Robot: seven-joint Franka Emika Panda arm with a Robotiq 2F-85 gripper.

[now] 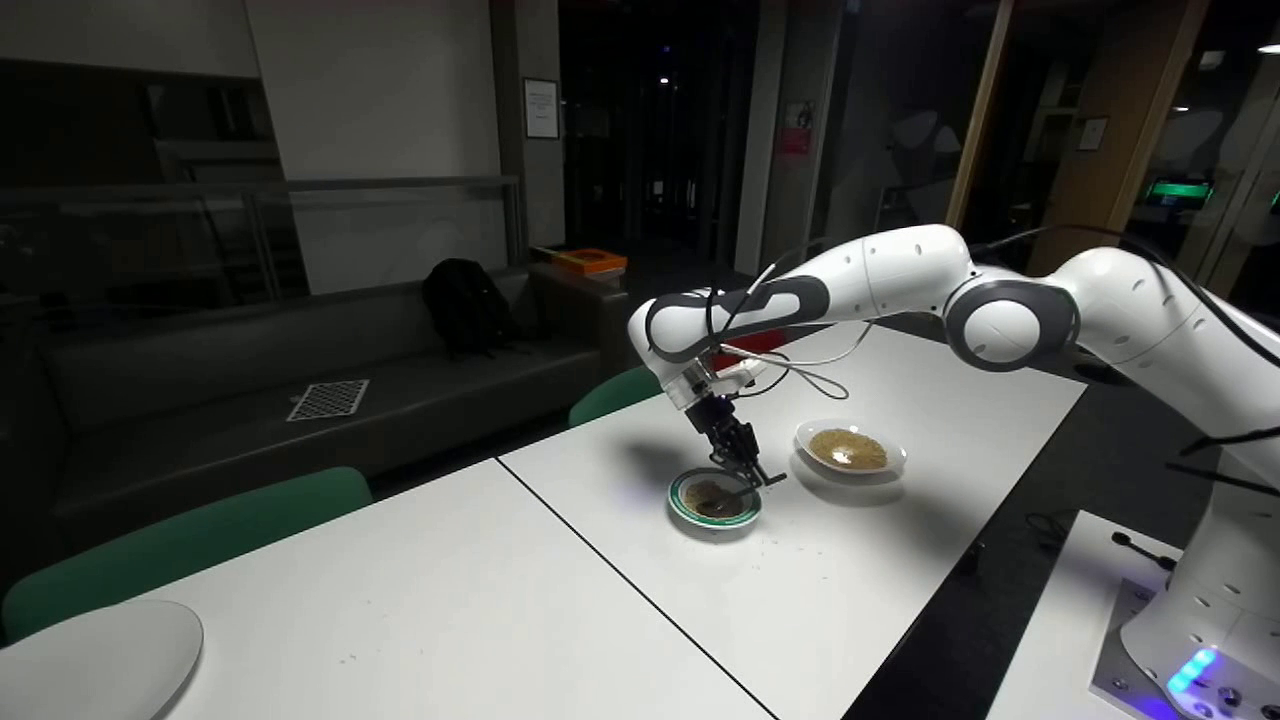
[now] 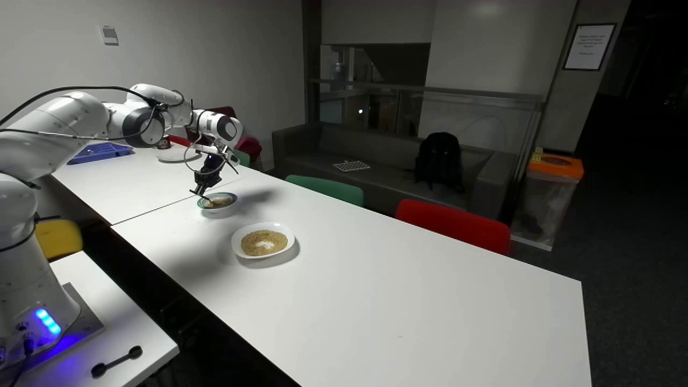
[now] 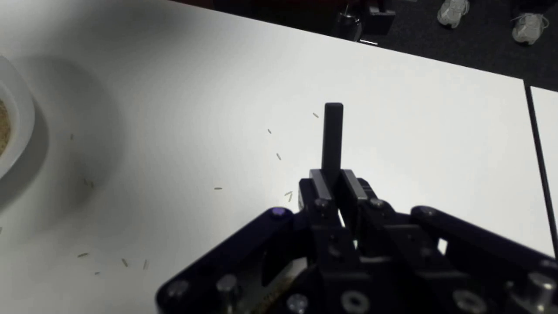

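Note:
My gripper [image 1: 756, 473] is shut on the handle of a dark spoon [image 1: 744, 488], low beside the right rim of a green-banded white bowl [image 1: 679, 509]. The spoon's dark end lies over the grain inside that bowl; whether it touches the grain I cannot tell. In the wrist view, the dark handle [image 3: 333, 131] sticks out past the gripper, pinched between its fingertips. To the right stands a larger white dish [image 1: 894, 461] of pale brown grain, with a bare white patch in its middle. Both containers rest upright on the white table.
Scattered grains [image 3: 218, 188] lie on the tabletop between the containers. A blue tray [image 2: 100, 153] and a round plate [image 2: 175, 155] occupy the table's far end in exterior view 2. Chairs line one side, and broad bare table [image 2: 419, 309] stretches beyond the white dish.

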